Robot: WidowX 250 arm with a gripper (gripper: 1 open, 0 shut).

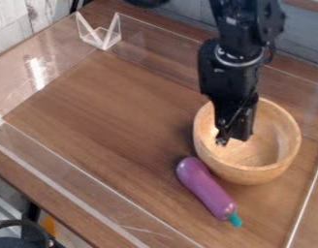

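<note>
A tan bowl (259,160) rests on the wooden table at the right. My black gripper (229,131) hangs over its back-left part, fingertips down near or just inside the rim, shut with nothing visible between them. A purple eggplant with a green stem (204,189) lies on the table in front of the bowl, to its lower left, outside it.
The wooden table (104,111) is clear across its middle and left. Clear plastic pieces (100,31) stand at the back left corner and along the edges. A wall (302,34) is behind.
</note>
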